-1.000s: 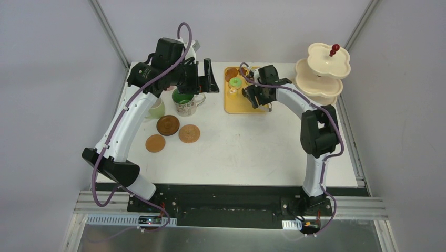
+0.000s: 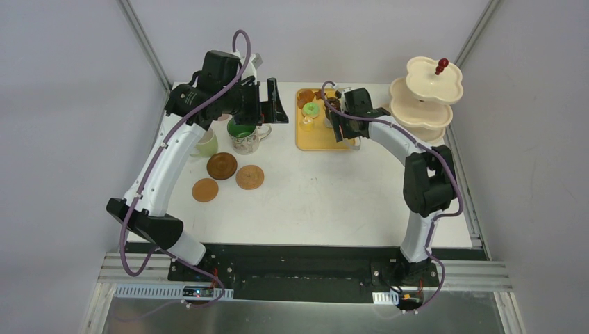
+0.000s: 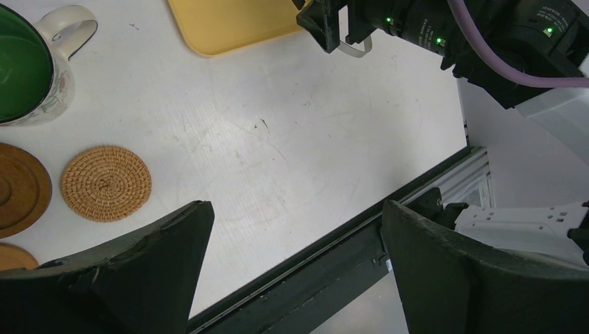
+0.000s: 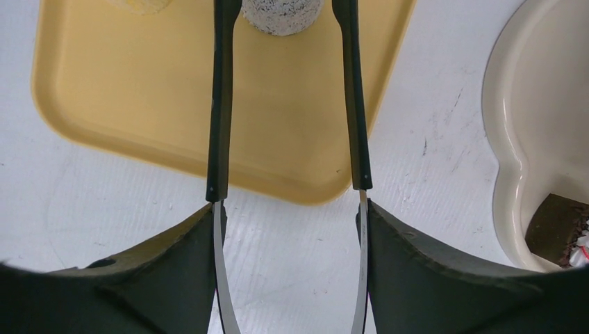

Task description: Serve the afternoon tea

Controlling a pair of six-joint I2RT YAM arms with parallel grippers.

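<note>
In the right wrist view, my right gripper grips the tongs [image 4: 221,111] by their metal arms, the fingers part open. The tongs' black tips stand apart, one on each side of a round speckled pastry [image 4: 283,17]; whether they touch it is cut off by the frame. The pastry sits on the yellow tray [image 2: 317,144], along with brown pastries [image 2: 305,97], a green ring [image 2: 310,110] and a pale yellow treat [image 2: 307,124]. At far right rises a white tiered stand [image 2: 421,113]. My left gripper is open and empty, near the patterned mug [image 2: 246,144].
A green cup [image 2: 207,145] is left of the mug. Several round coasters, including a woven one [image 3: 106,183], lie in front. A dark cake piece [image 4: 556,228] rests on the stand. The front middle of the table is bare.
The right arm's elbow has swung to the right, and its gripper has shifted slightly right over the tray. My left arm has barely moved.
</note>
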